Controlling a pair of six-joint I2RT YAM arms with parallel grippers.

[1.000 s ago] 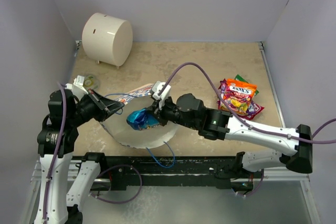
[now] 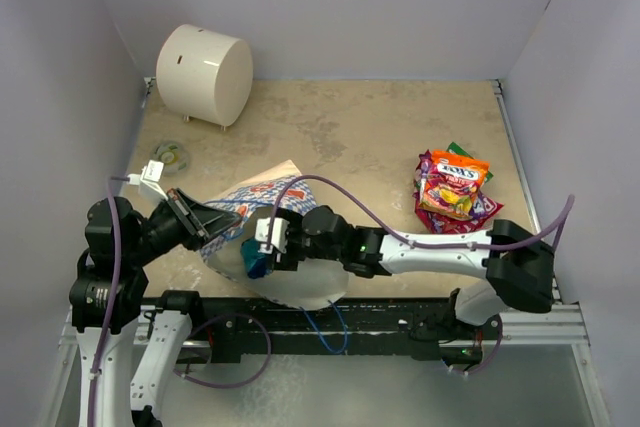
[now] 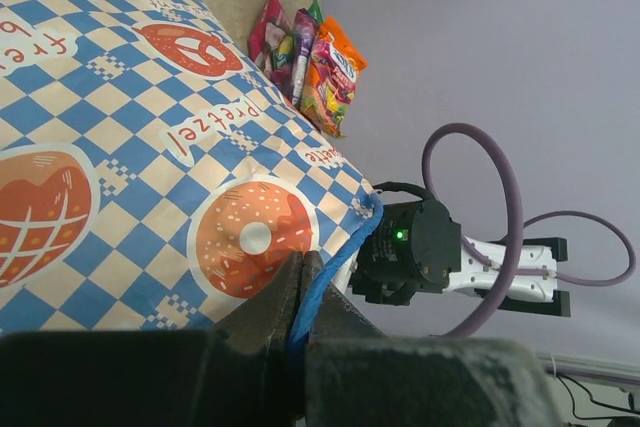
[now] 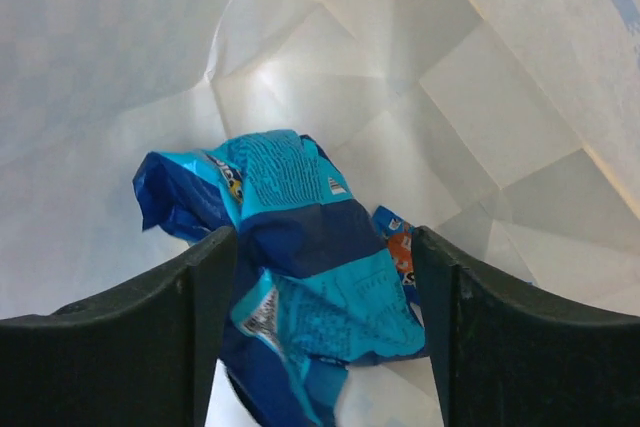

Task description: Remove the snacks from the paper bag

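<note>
The paper bag (image 3: 140, 147), with a blue-and-white checked print, lies tilted on the table. My left gripper is shut on its blue cord handle (image 3: 352, 237), beside the bag's mouth. Inside the bag, a shiny blue snack packet (image 4: 300, 222) rests crumpled against the pale paper. My right gripper reaches in through the mouth with its fingers apart, one on each side of the packet. A small blue and orange printed patch (image 4: 400, 252) shows by the right finger; whether it belongs to the same packet, I cannot tell.
Several snack packets lie in a pile (image 2: 455, 187) at the table's right, an orange one (image 2: 452, 182) on top. At the back left stands a white cylinder (image 2: 205, 75). A clear round item (image 2: 170, 156) lies left of the bag. The table's middle is free.
My right gripper has moved left and deeper into the bag, covering much of the blue packet from above. The bag's mouth and front handle have shifted. The left arm has moved only slightly.
</note>
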